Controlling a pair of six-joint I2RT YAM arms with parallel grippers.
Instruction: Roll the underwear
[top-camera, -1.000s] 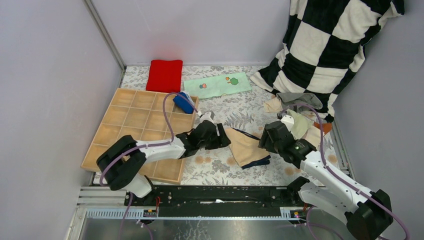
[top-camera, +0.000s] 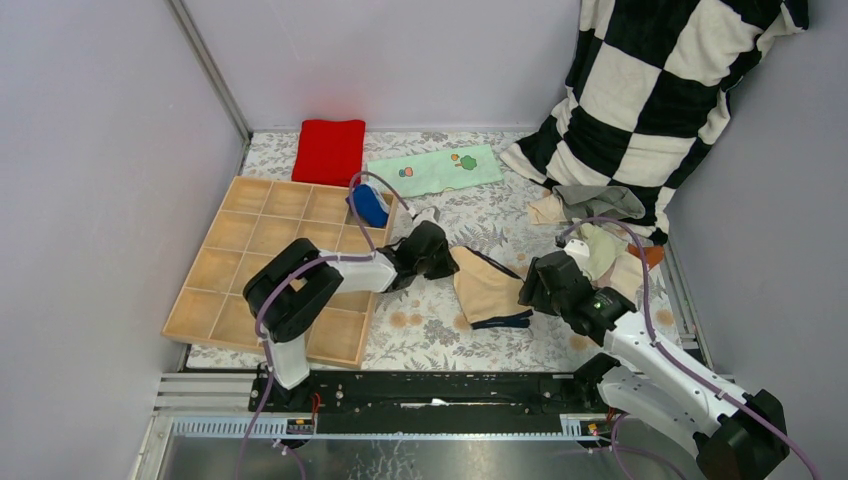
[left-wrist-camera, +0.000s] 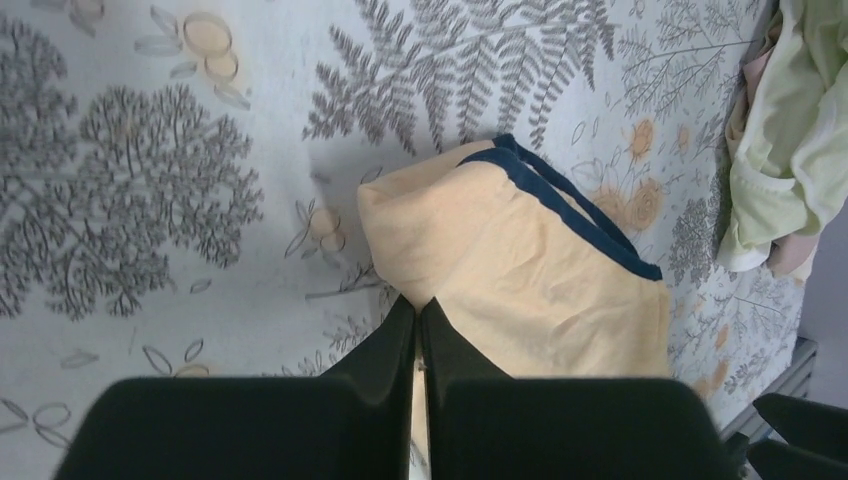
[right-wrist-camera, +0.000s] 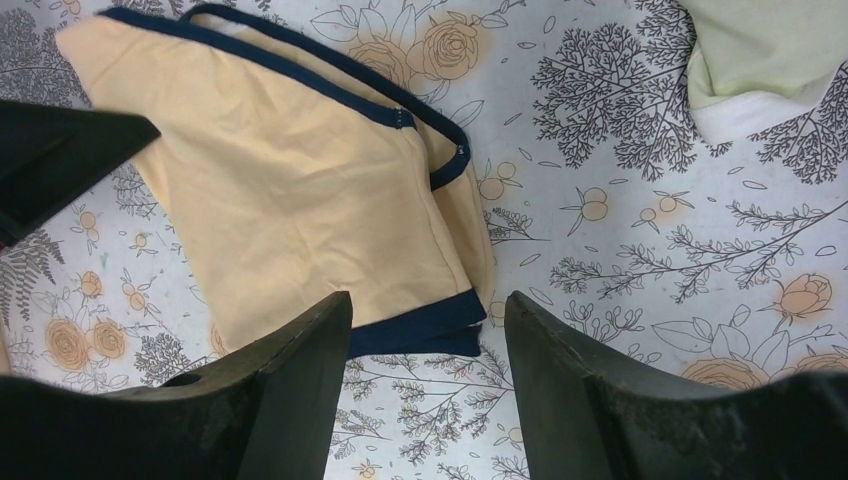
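Note:
The peach underwear (top-camera: 488, 288) with navy trim lies folded on the floral cloth between my two arms. My left gripper (top-camera: 455, 266) is shut on its left corner; in the left wrist view the peach fabric (left-wrist-camera: 450, 230) bunches where the fingertips pinch it. Over at the underwear's right side, my right gripper (top-camera: 528, 297) stands open. Seen from the right wrist, the navy band (right-wrist-camera: 420, 325) at the near edge of the underwear reaches between the spread fingers, with neither one visibly gripping it.
A wooden compartment tray (top-camera: 250, 262) stands on the left, with a blue roll (top-camera: 368, 205) in one cell. Red cloth (top-camera: 329, 150) and a green printed cloth (top-camera: 435, 172) lie behind. A clothes pile (top-camera: 605, 250) sits to the right.
My left gripper has closed on the underwear's left corner and shifted slightly up in the top view. The underwear has turned a little with it. The right gripper stays nearly in place.

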